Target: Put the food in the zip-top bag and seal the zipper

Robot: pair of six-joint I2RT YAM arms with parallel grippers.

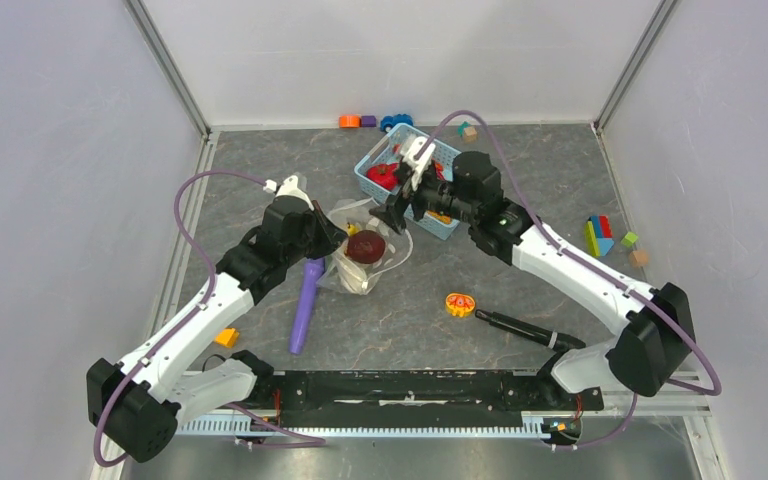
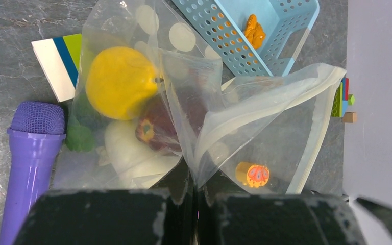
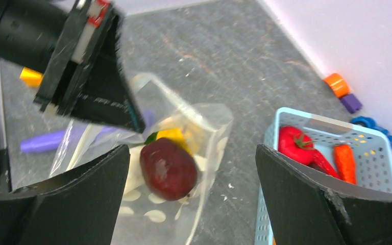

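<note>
The clear zip bag (image 1: 355, 275) sits at centre, its top edge pinched in my shut left gripper (image 1: 334, 232). Inside are a dark red round food (image 3: 167, 168), a yellow food (image 2: 121, 81) and a pale white one (image 2: 130, 148), with some green behind the plastic. My right gripper (image 1: 396, 210) is open above the bag's right side, beside the blue basket (image 3: 325, 123), with nothing between its fingers. The basket holds a tomato (image 3: 295, 144), a carrot (image 3: 345, 163) and another red item.
A purple microphone (image 1: 305, 305) lies left of the bag. An orange toy (image 1: 460, 304) and a black rod (image 1: 520, 328) lie at front right. Coloured blocks (image 1: 600, 235) stand at the right edge; small toys line the back. Floor is clear between bag and blocks.
</note>
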